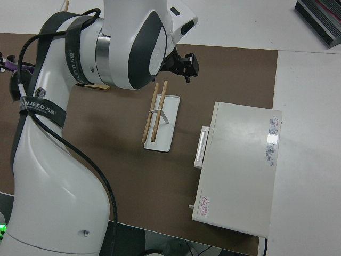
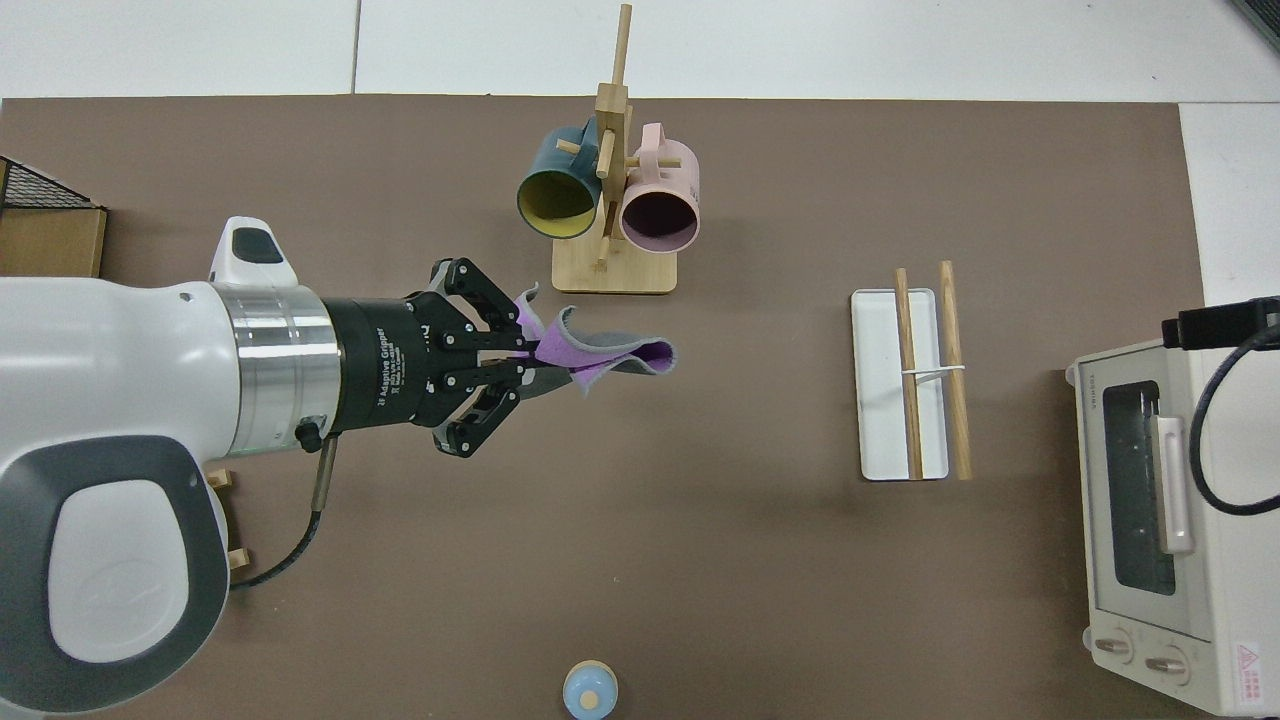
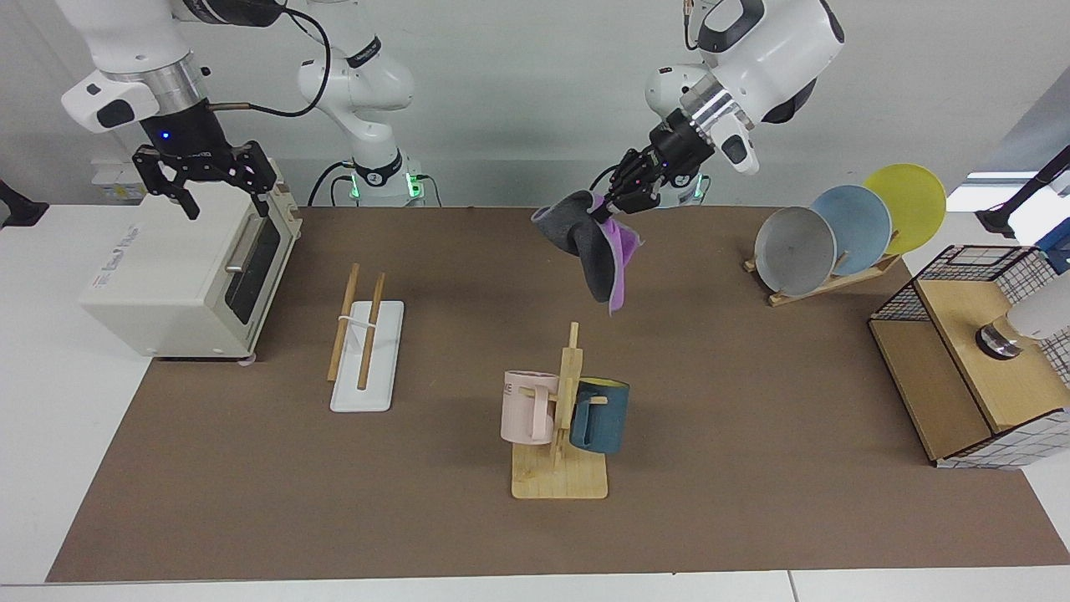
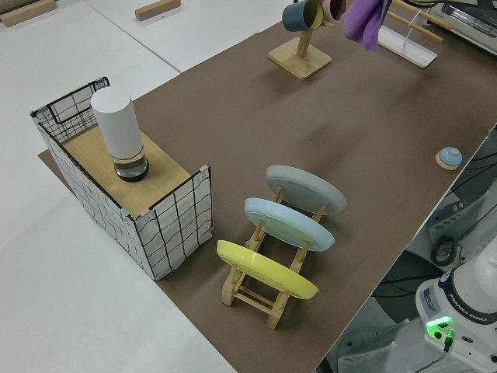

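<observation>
My left gripper [image 2: 528, 358] is shut on a grey-and-purple cloth [image 2: 600, 350], held aloft over the brown mat left of centre in the top view; in the left view the cloth [image 3: 582, 246] droops from its fingers. My right gripper [image 3: 226, 209] stands open above the white oven [image 3: 170, 291], nothing seen between its fingers.
A mug tree [image 2: 612, 270] with two mugs stands at the back; a white stand [image 2: 876, 384] with wooden bars stands beside the oven. A plate rack [image 4: 276, 307], wire shelf [image 4: 163, 179] and small blue round object [image 2: 590, 690] sit around the mat. The centre is clear.
</observation>
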